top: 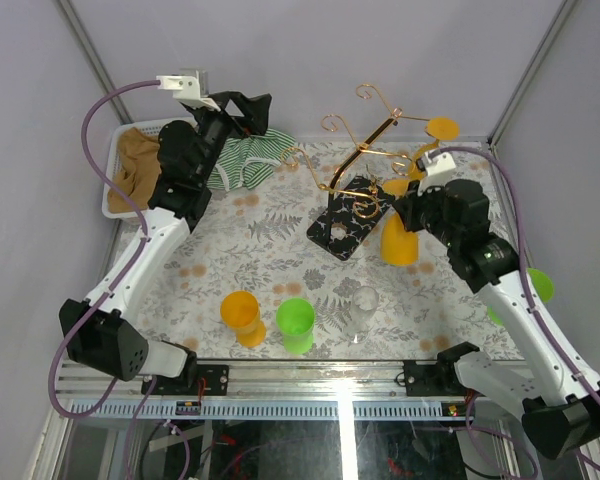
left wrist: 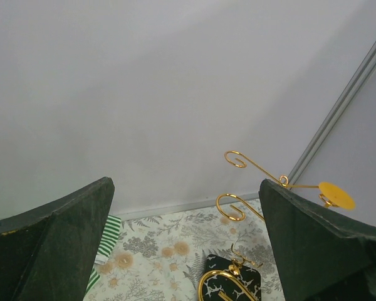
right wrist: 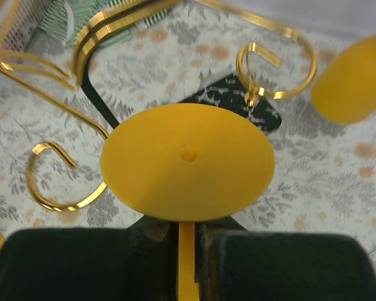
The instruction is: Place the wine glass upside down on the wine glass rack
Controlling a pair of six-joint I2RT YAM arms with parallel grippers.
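Observation:
My right gripper (top: 408,208) is shut on the stem of a yellow wine glass (top: 398,240), held upside down at the rack's right side; its round foot (right wrist: 187,157) fills the middle of the right wrist view. The gold wine glass rack (top: 345,190) stands on a black base (right wrist: 257,116). Another yellow glass (top: 420,160) is at the rack's back right, its foot (left wrist: 335,195) on top. My left gripper (top: 242,110) stands open above the back left, nothing between its fingers.
Orange (top: 240,318), green (top: 296,325) and clear (top: 363,310) glasses stand along the front edge. Another green glass stands at the right, partly hidden by my right arm. A white basket (top: 114,200) with brown cloth and a striped cloth (top: 242,160) are at the back left.

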